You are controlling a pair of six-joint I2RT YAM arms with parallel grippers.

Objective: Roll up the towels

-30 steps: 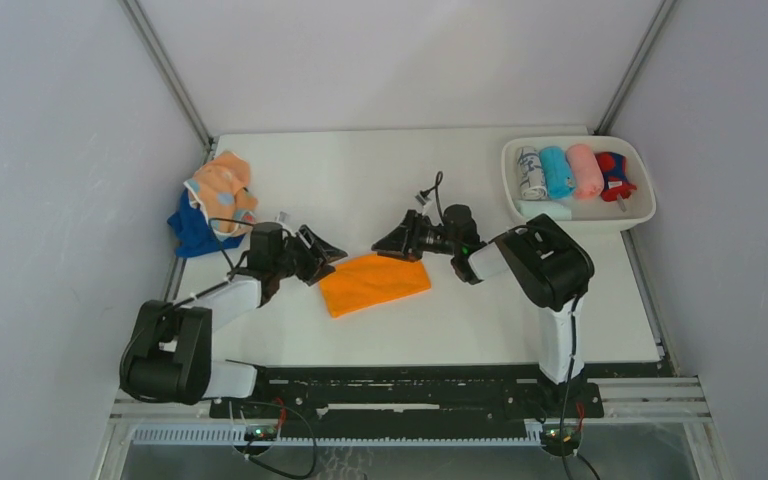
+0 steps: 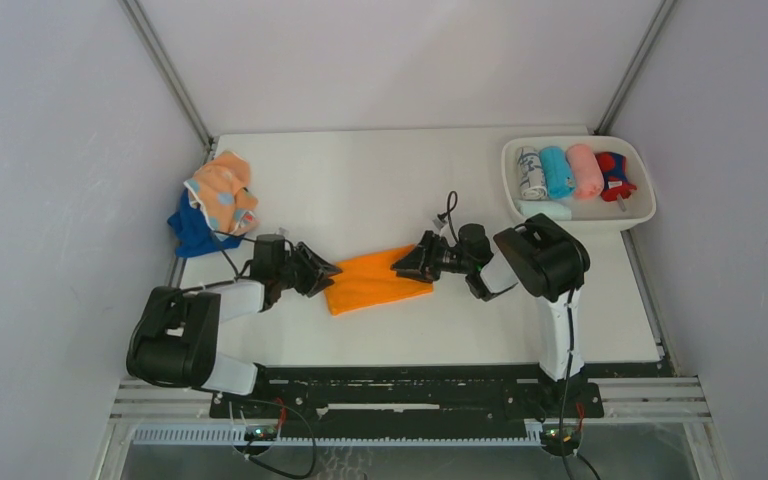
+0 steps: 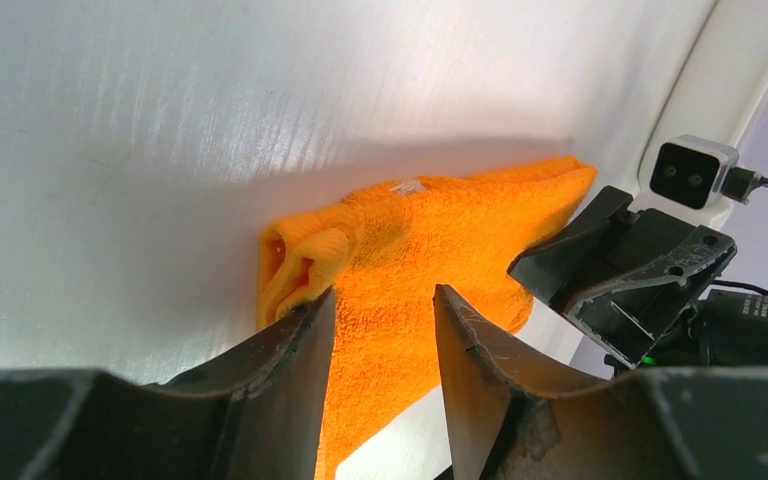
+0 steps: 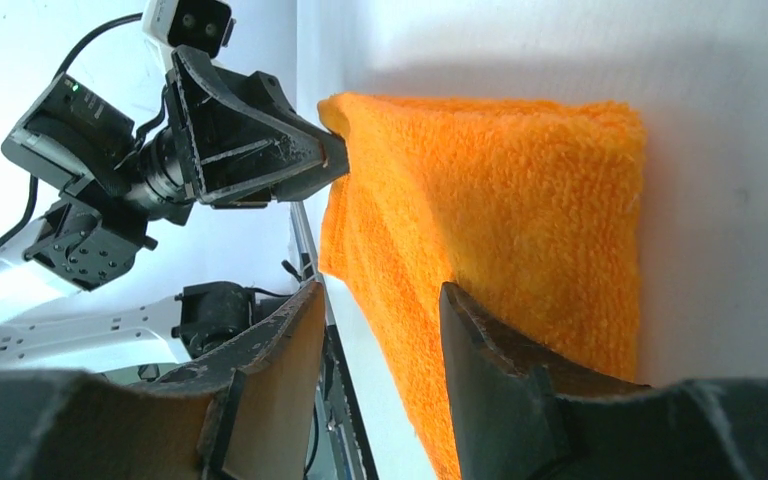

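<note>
An orange towel (image 2: 378, 285) lies folded into a strip at the front middle of the table. Its far edge looks curled at the left end, where a small fold (image 3: 320, 255) stands up in the left wrist view. My left gripper (image 2: 334, 276) is at the towel's left end, part open, one finger (image 3: 312, 335) against that fold. At the right end of the far edge is my right gripper (image 2: 400, 265), also part open. In the right wrist view, one of its fingers (image 4: 475, 345) is over the orange cloth; whether cloth lies between the tips is unclear.
A white bin (image 2: 644, 205) at the back right holds several rolled towels. Crumpled orange-patterned (image 2: 222, 190) and blue (image 2: 192, 232) towels lie at the left edge. Bare table spreads behind the orange towel.
My right gripper moved right and toward the front, to the towel's far right part. My left gripper came slightly toward the front, onto the towel's left end.
</note>
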